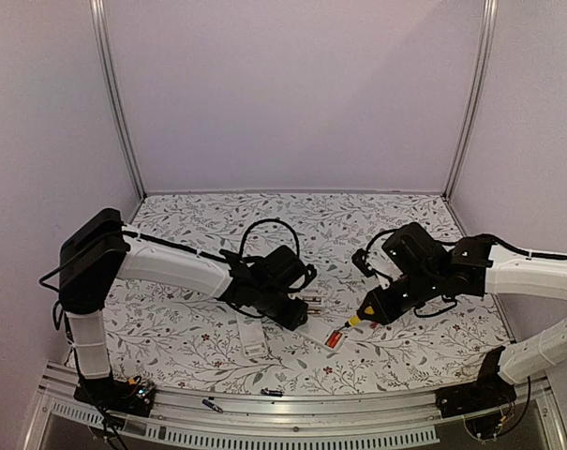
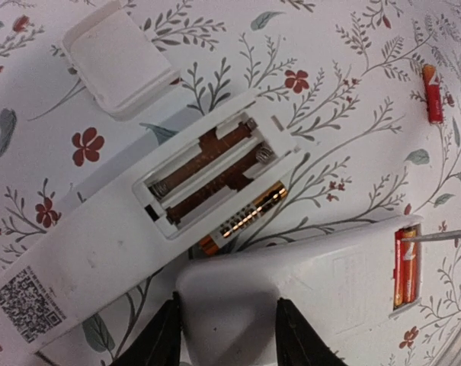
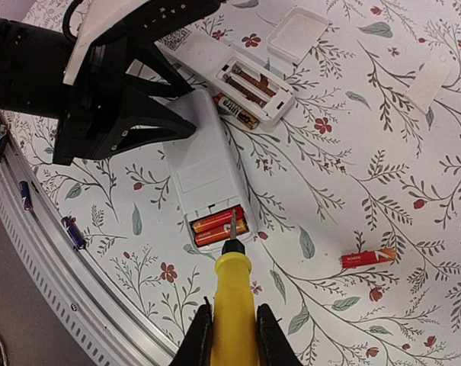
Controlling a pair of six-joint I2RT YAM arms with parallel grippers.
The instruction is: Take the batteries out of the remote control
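Observation:
My left gripper is shut across the white remote control (image 2: 329, 282), gripping its rounded end as it lies back side up on the table. Two red-orange batteries (image 3: 219, 226) sit side by side in the uncovered compartment at the remote's other end. My right gripper is shut on the yellow handle of a screwdriver (image 3: 234, 282). The metal tip of that tool reaches over the batteries in the right wrist view; whether it touches them I cannot tell. A loose red battery (image 3: 367, 258) lies on the table to the right of the remote.
A second white remote (image 3: 230, 72) with an empty compartment lies beside the held one. One orange-black battery (image 2: 245, 219) rests between the two. White covers (image 2: 120, 57) lie farther back. Dark batteries (image 3: 72, 232) are by the front rail. Free table spreads behind and to the right.

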